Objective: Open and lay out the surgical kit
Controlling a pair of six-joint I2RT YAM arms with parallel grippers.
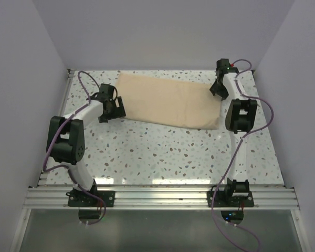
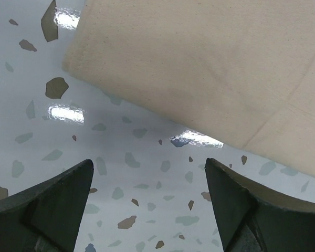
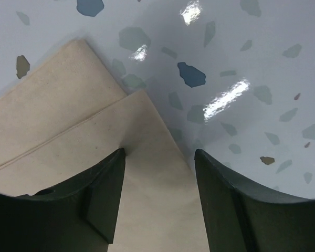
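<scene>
A beige cloth (image 1: 165, 102) lies spread across the back half of the table. In the left wrist view, a corner and edge of the cloth (image 2: 189, 68) lie ahead of my left gripper, which stands open over bare table with nothing between its fingers. My right gripper (image 1: 219, 93) is at the cloth's far right side. In the right wrist view, the cloth's folded corner (image 3: 142, 118) shows two layers, the top one with its tip near the middle. The right gripper stands part open above that corner, one finger over the cloth, the other at its edge.
Bare speckled table (image 1: 157, 155) stretches in front of the cloth. Walls (image 1: 29, 79) enclose the left, right and back. No other loose objects show on the table.
</scene>
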